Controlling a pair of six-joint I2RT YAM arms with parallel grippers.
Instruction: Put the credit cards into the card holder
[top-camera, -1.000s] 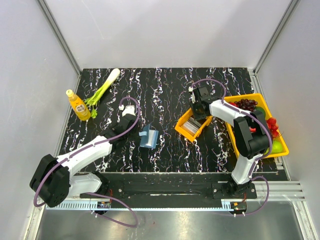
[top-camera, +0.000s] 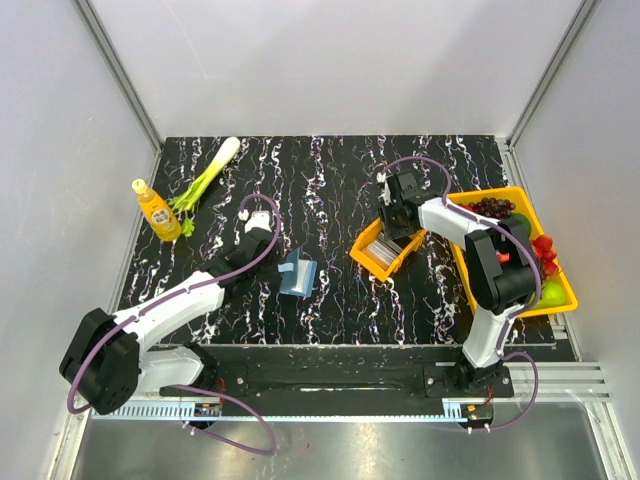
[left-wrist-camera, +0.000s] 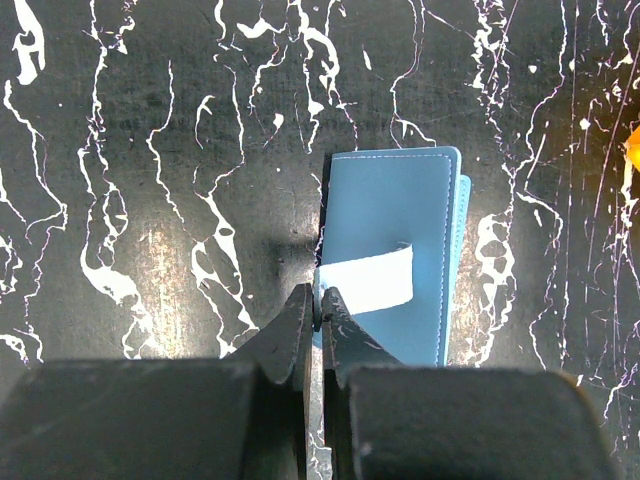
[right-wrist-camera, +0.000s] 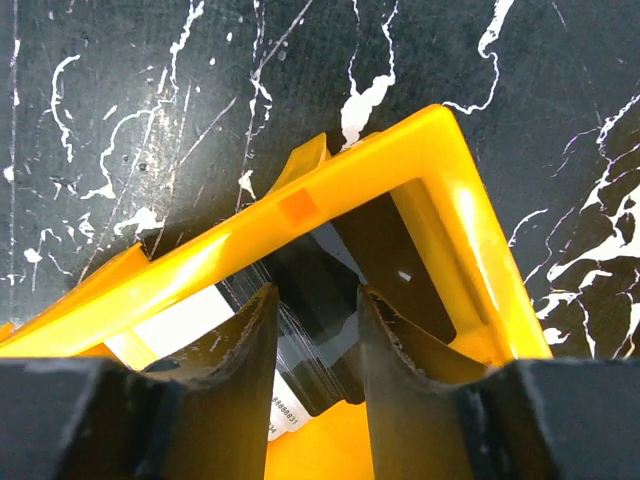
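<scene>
The blue card holder (top-camera: 304, 277) stands opened on the table left of centre. In the left wrist view, my left gripper is shut on one edge of the holder's cover (left-wrist-camera: 390, 205), beside its white strap. A small yellow basket (right-wrist-camera: 400, 160) holds several cards, dark and white ones, lying in an overlapping row. My right gripper is part open over the basket, its fingertips above a dark card (right-wrist-camera: 310, 275). That card shows through the gap; whether the fingers touch it, I cannot tell.
At the right stands a larger yellow basket (top-camera: 572, 302) of fruit. A celery stalk (top-camera: 212, 172) and an orange bottle (top-camera: 157, 211) lie at the far left. Between holder and card basket the table is clear.
The left arm, the holder and the basket have not visibly moved.
</scene>
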